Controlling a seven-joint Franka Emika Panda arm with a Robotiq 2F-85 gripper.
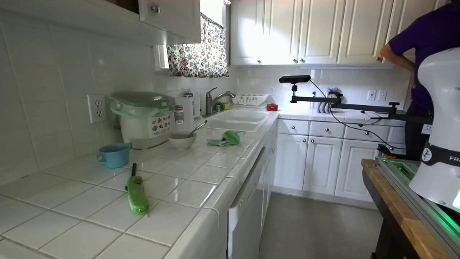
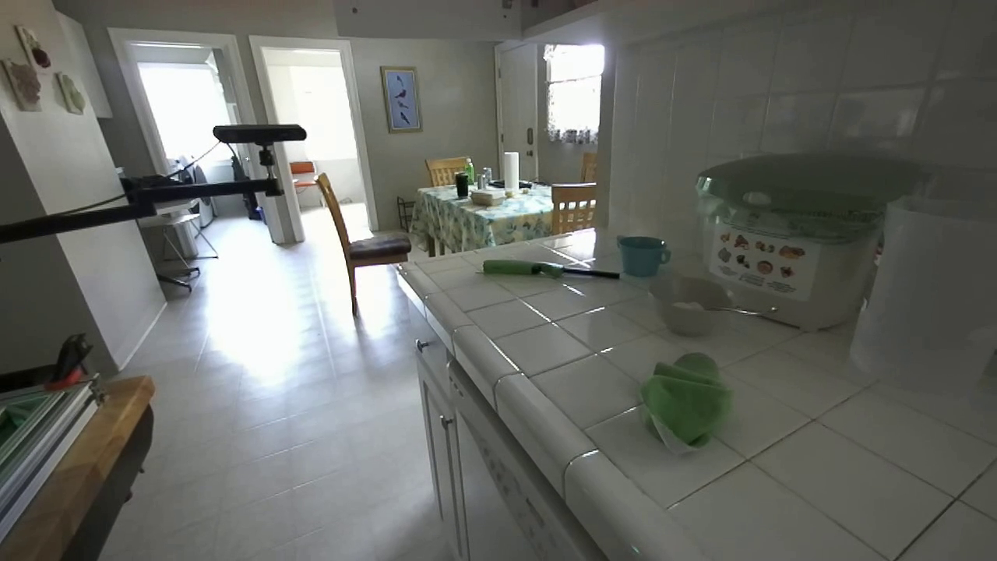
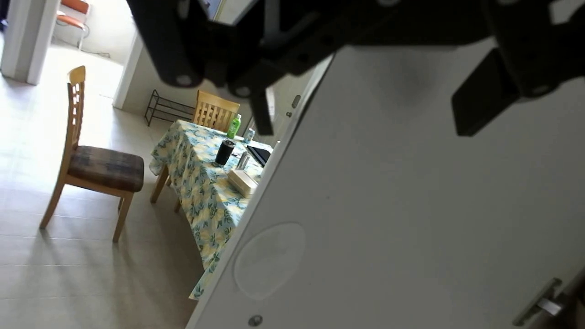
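Note:
In the wrist view my gripper stands open, its two dark fingers wide apart and nothing between them. Behind them is a broad flat white panel (image 3: pixel 406 219), with a metal fitting (image 3: pixel 540 304) at its lower right. On the tiled counter lie a green lighter (image 1: pixel 137 196) and a crumpled green cloth (image 1: pixel 230 137). A blue cup (image 1: pixel 115 155) stands near the wall, and a pale bowl (image 1: pixel 181 141) has a spoon leaning in it. Neither exterior view shows the gripper; only the arm's white base (image 1: pixel 444 129) appears at the right.
A lidded white-and-green bin (image 1: pixel 142 125) stands against the wall, short of the sink (image 1: pixel 241 117). Counter tiles near the front are bare. A camera boom (image 1: pixel 358 105) reaches across the room. Beyond the panel are a chair (image 3: pixel 107 167) and a covered table (image 3: pixel 205 203).

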